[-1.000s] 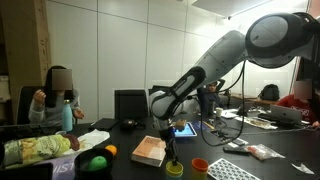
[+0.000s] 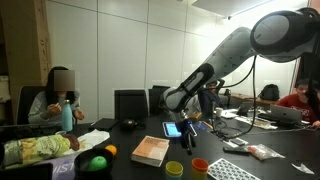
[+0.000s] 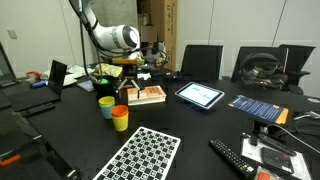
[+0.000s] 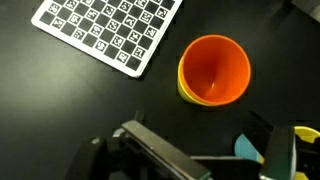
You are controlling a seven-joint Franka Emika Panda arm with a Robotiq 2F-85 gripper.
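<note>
An orange cup [image 4: 215,70] sits inside a yellow one, upright on the dark table. Beside it stands a yellow cup [image 2: 175,169], with a light blue cup [image 3: 107,112] showing beneath it in exterior view 2. My gripper is open, with its dark fingers at the bottom of the wrist view and nothing held. In that view, the orange cup lies ahead of the fingers, and the yellow and blue pair is partly hidden at lower right. Exterior view 1 has the gripper [image 2: 190,143] above and behind the cups.
A white checkered board [image 3: 137,156] lies near the cups. Around them are a book-like box [image 2: 151,150], a tablet [image 3: 199,95], a green object in a black bowl [image 2: 97,163] and a keyboard-like remote [image 3: 233,158]. Three people sit behind the table.
My gripper has moved from above the yellow cup toward the right and up, nearer the orange cup in exterior view 1. The cups stay where they were.
</note>
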